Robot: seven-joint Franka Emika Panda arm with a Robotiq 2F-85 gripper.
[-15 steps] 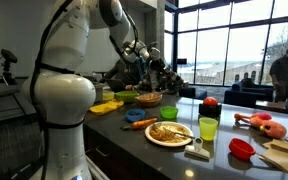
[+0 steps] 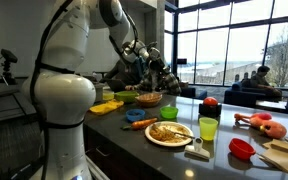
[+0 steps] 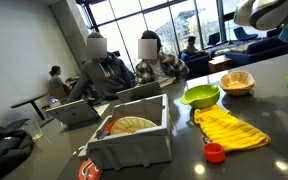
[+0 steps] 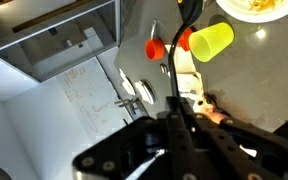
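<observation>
In the wrist view my gripper is shut on a thin black utensil point(image 4: 173, 65). The utensil's long handle runs up the picture to a wider dark end at the top edge. Exterior view 1 has the gripper point(image 2: 160, 76) raised above the table's far part, small and dark there. Below and nearer that camera lies a white plate of food point(image 2: 169, 134), also cut off at the wrist view's top right. A yellow-green cup point(image 2: 208, 128) stands beside the plate. Exterior view 2 catches only part of the white arm point(image 3: 259, 14), at the top right.
Around the plate are a green bowl point(image 2: 182, 113), a blue bowl point(image 2: 136, 115), a carrot point(image 2: 142, 125) and a red cup point(image 2: 242, 149). A wooden bowl point(image 3: 237, 82), a yellow cloth point(image 3: 227, 129) and a grey bin point(image 3: 132, 150) occupy the other end. Two people sit behind the table.
The arm and the tabletop objects look unchanged. A person in the right background has moved left and lower, from standing upright.
</observation>
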